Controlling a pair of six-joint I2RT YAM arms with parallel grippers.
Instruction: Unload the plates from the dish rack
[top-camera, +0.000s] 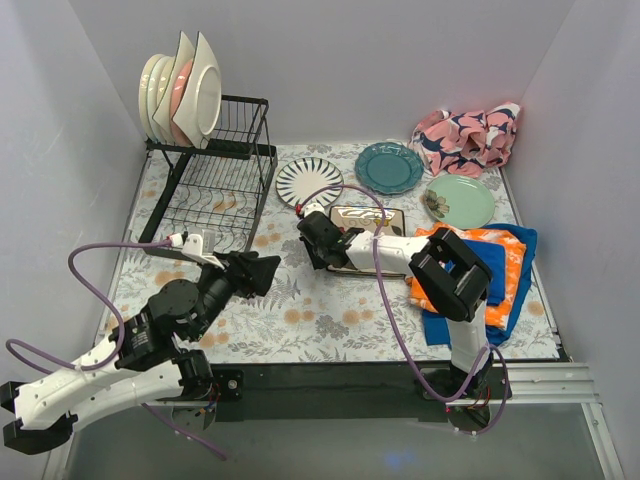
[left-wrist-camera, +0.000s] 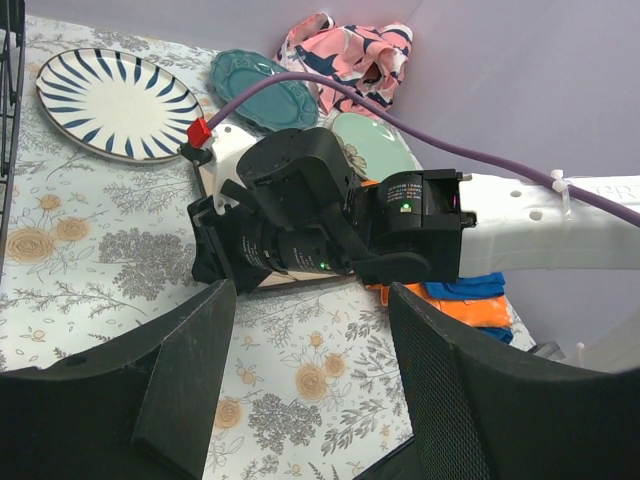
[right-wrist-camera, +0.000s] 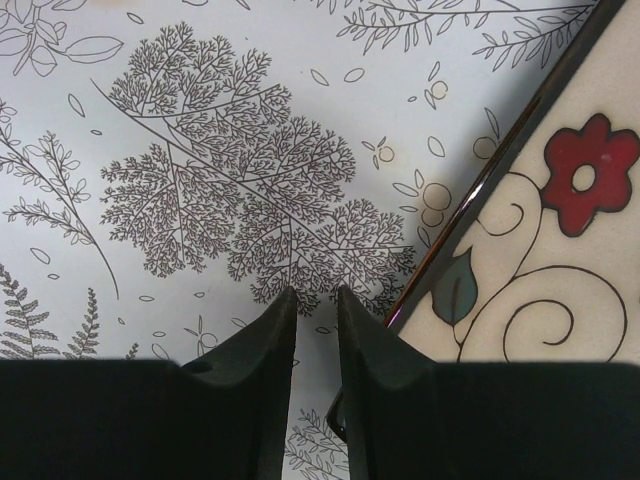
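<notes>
A cream square plate with a dark rim (top-camera: 392, 218) lies flat on the counter, partly hidden under my right arm. Its floral face (right-wrist-camera: 560, 270) shows close up in the right wrist view. My right gripper is shut, just a narrow gap between its fingertips and the corner of the plate's dark rim seen in it; one finger touches or nearly touches the plate's left edge. My left gripper stands open and empty, above the counter in front of the dish rack (top-camera: 215, 190). Several plates (top-camera: 205, 95) stand upright on the rack's upper tier, one of them pink; the lower tier is empty.
Along the back lie a striped plate (top-camera: 308, 182), a teal plate (top-camera: 389, 167) and a green plate (top-camera: 460, 202), all flat. A pink patterned cloth (top-camera: 465, 140) fills the back right corner. Orange and blue cloths (top-camera: 512, 285) lie at right. The counter's front middle is clear.
</notes>
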